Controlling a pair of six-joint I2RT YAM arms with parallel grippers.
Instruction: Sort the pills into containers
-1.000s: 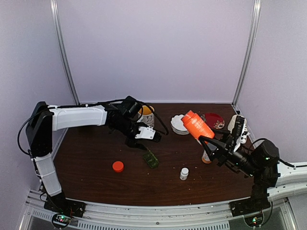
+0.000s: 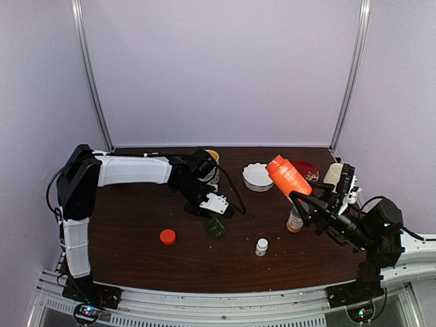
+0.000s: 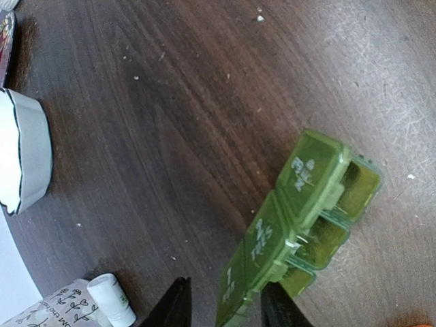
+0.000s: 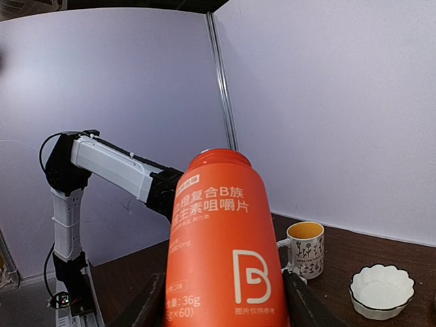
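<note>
In the left wrist view a translucent green pill organizer (image 3: 300, 211) with printed lids lies on the dark table. My left gripper is open just above its near end, with nothing visibly held between its fingers. From the top, the left gripper partly covers the organizer (image 2: 214, 227). My right gripper is shut on an orange bottle (image 4: 221, 238) with a "B" on its label. The bottle (image 2: 287, 174) is held up over the table's right side, tilted in the top view; its uncapped mouth points up and left.
An orange cap (image 2: 167, 236) and a small white bottle (image 2: 261, 246) stand clear in front. Behind are a patterned mug (image 4: 305, 248), a white scalloped bowl (image 2: 257, 177) and a red dish (image 2: 306, 169). Another bottle (image 2: 294, 221) stands below the right gripper.
The left arm has moved right and slightly down, its gripper now lower over the organizer. The right gripper has shifted slightly right with the orange bottle.
</note>
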